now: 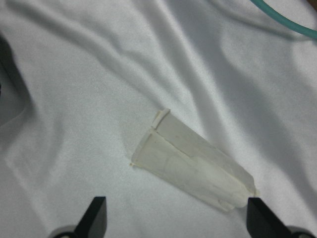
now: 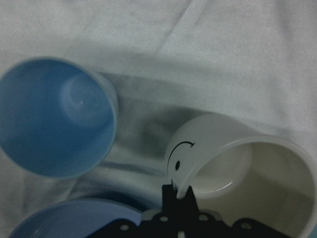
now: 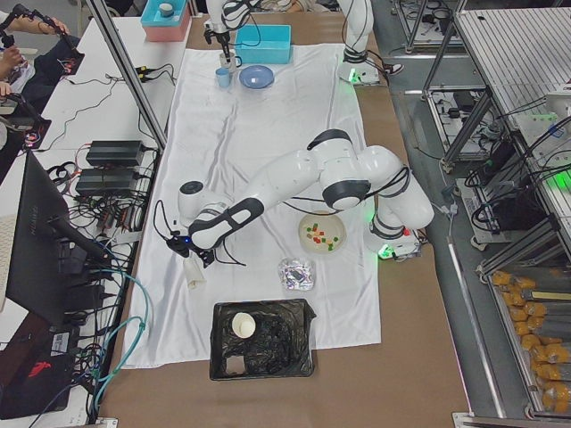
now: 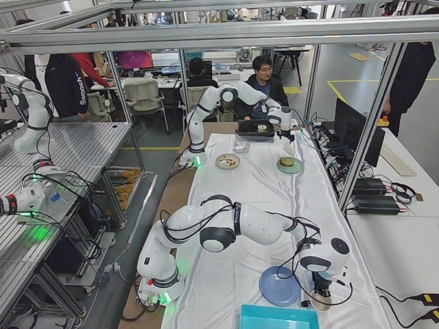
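A crumpled translucent cup [image 1: 193, 163] lies on its side on the white cloth, below my left gripper, which is open and empty. A pale cup [image 3: 244, 325] sits in a black-lined bin [image 3: 303, 348]. At the far station my right gripper is shut on the rim of a white smiley mug [image 2: 218, 129]. A blue cup [image 2: 54, 119] stands beside it, and a blue plate [image 2: 74, 220] is nearby.
A plate with coloured pieces [image 3: 321, 232] and a silvery packet [image 3: 296, 274] lie near the left arm. A green plate [image 4: 289, 167] holds food. A turquoise bin [image 4: 278, 317] borders the far station.
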